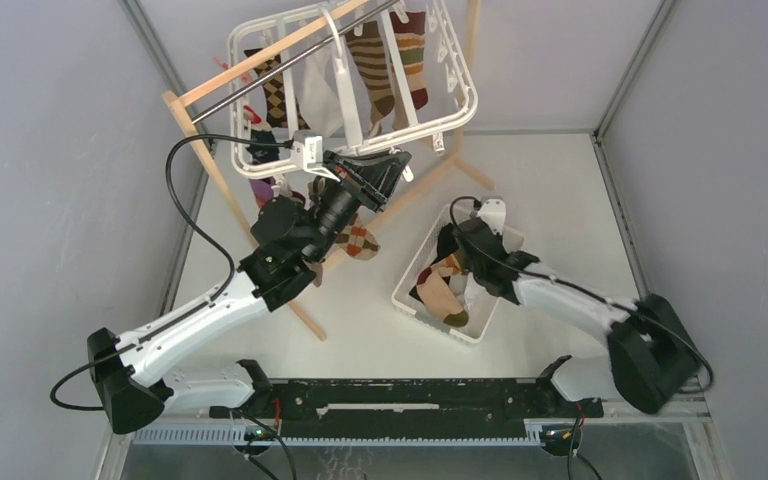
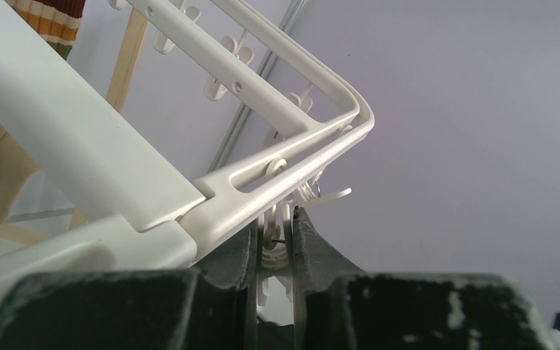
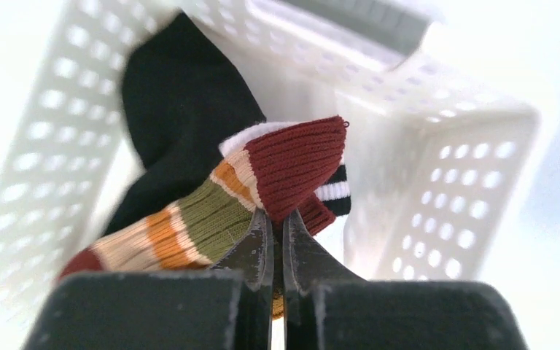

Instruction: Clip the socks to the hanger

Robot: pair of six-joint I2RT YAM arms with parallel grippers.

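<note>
My left gripper has its fingers around a white clip (image 2: 273,251) under the corner of the white hanger (image 2: 80,131). Socks (image 1: 408,60) hang from the hanger in the top view. My right gripper is down in the white basket (image 3: 474,189), shut on a striped sock (image 3: 204,226) with maroon, orange, olive and cream bands. A black sock (image 3: 182,95) lies behind it in the basket, and a beige sock (image 1: 438,295) shows there in the top view.
A wooden stand (image 1: 225,200) carries the hanger, with its feet on the white floor. Grey walls close in both sides. The floor right of the basket is fairly clear.
</note>
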